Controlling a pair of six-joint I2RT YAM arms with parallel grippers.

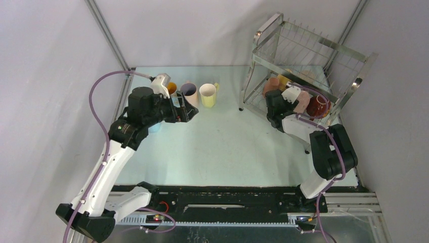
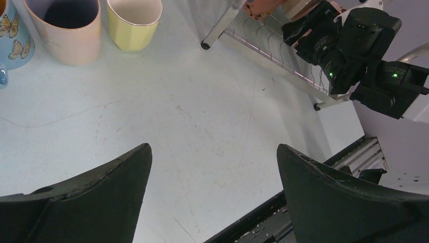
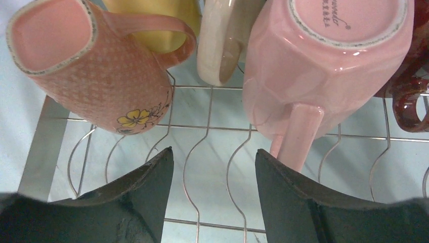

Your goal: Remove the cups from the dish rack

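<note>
Inside the rack's lower tier, seen in the right wrist view, a salmon mug with flowers (image 3: 96,81), a yellow cup (image 3: 162,40), a beige cup (image 3: 220,40), a large pink mug (image 3: 324,71) and a dark red mug (image 3: 410,101) rest upside down or tilted. My right gripper has its fingers apart before them, nothing between, the right fingertip beside the pink mug's handle. On the table, at left, stand a blue butterfly cup (image 2: 15,38), a pink cup (image 2: 68,40) and a yellow cup (image 2: 131,25). My left gripper is open and empty above the table near them.
The metal dish rack (image 1: 273,66) fills the back right, its upper tier empty. The middle and front of the table (image 1: 212,147) are clear. Walls border both sides.
</note>
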